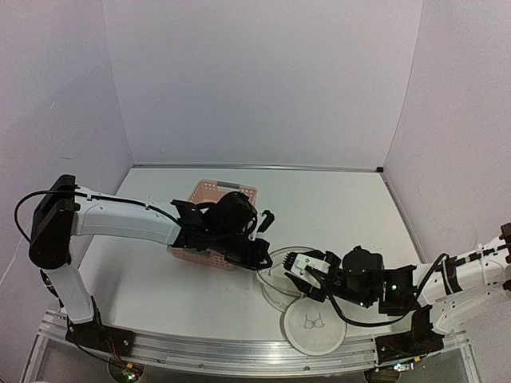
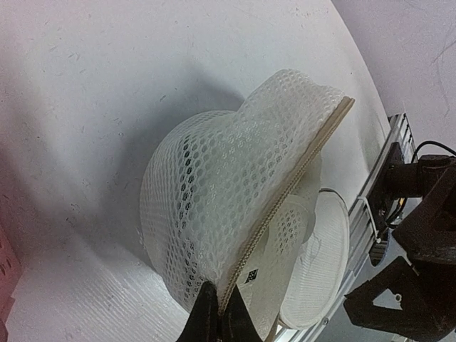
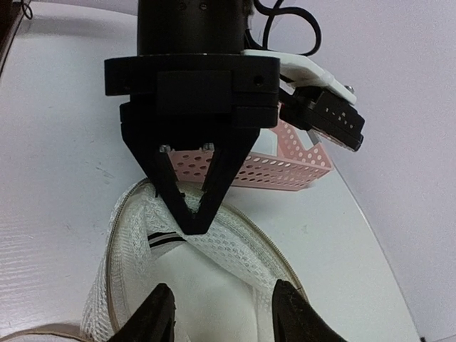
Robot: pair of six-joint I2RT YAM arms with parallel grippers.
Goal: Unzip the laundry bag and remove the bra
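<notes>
The white mesh laundry bag [image 1: 277,281] stands unzipped, its round lid [image 1: 314,325] with a bra drawing folded toward the table's front edge. My left gripper is shut on the bag's zipper rim [image 2: 285,187], at the left side of the opening. Over the opening, my right gripper stands part open with its fingers [image 3: 158,313] apart and nothing clearly between them. Inside the bag, pale fabric [image 3: 210,285] and dark straps [image 3: 165,240], seemingly of a bra, show in the right wrist view.
A pink perforated basket [image 1: 200,257] sits behind and under the left arm. The white table [image 1: 343,207] is clear at the back and right. Both arms are close together over the bag.
</notes>
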